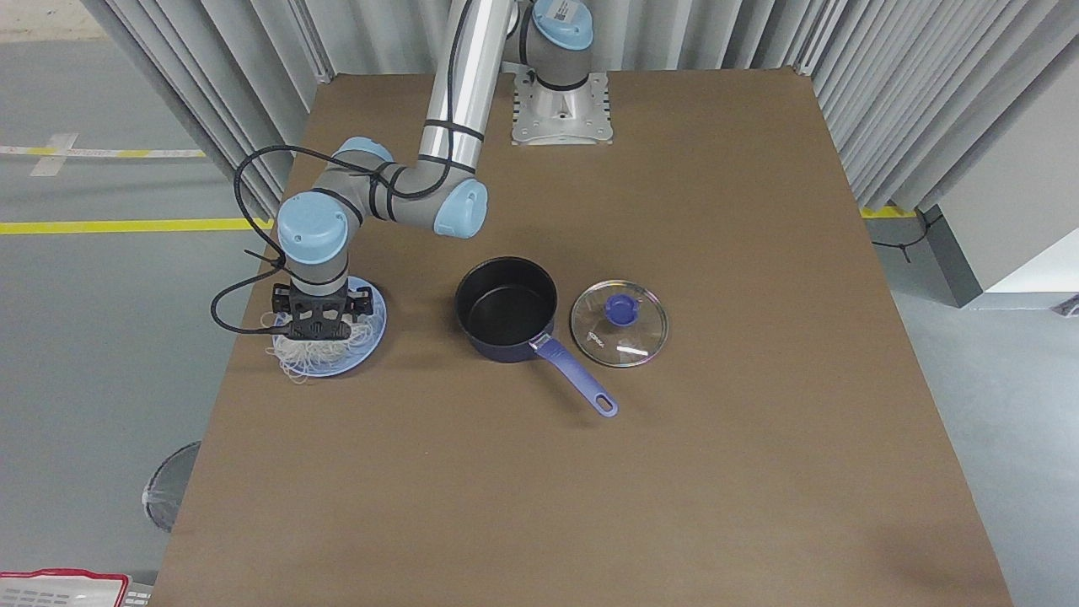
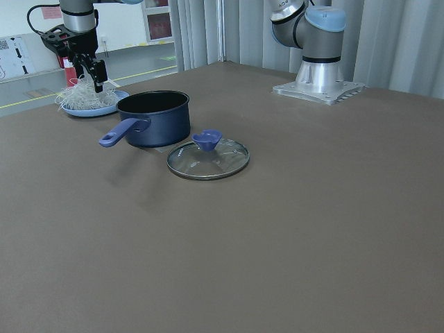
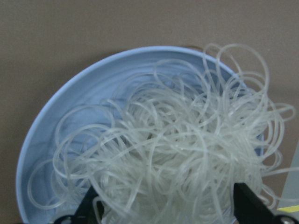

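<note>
A pale blue plate (image 1: 359, 354) at the table's left holds a tangled pile of white translucent noodles (image 3: 173, 144). My gripper is down in the pile, its fingertips wide apart with loose noodles between them; in the front view the arm's end covers part of the plate. A dark blue saucepan (image 1: 506, 303) stands right of the plate, handle toward the front right. A glass lid (image 1: 607, 339) with a blue knob lies beside the pan, also seen in the left camera view.
The brown table (image 1: 769, 455) is clear at the front and right. The arm's base (image 1: 561, 121) stands at the back. The plate is close to the table's left edge, with floor beyond it.
</note>
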